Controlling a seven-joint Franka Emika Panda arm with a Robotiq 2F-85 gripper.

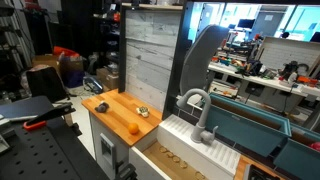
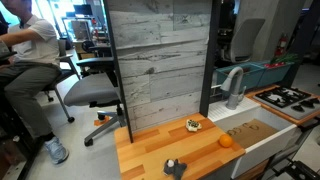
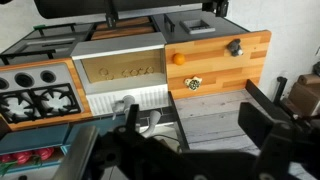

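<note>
An orange ball-like thing lies on the wooden counter, close to the sink side; the wrist view shows the same orange thing from above. Near it sits a small pale, patterned item. Toward the counter's other end is a dark grey object, too small to make out. My gripper shows as dark fingers along the lower part of the wrist view. Its fingers stand apart, with nothing seen between them, well above the counter.
Beside the wooden counter an open drawer or box shows a light brown bottom. A white faucet rises behind it. The stove top lies farther along. A panelled wall closes the counter's back.
</note>
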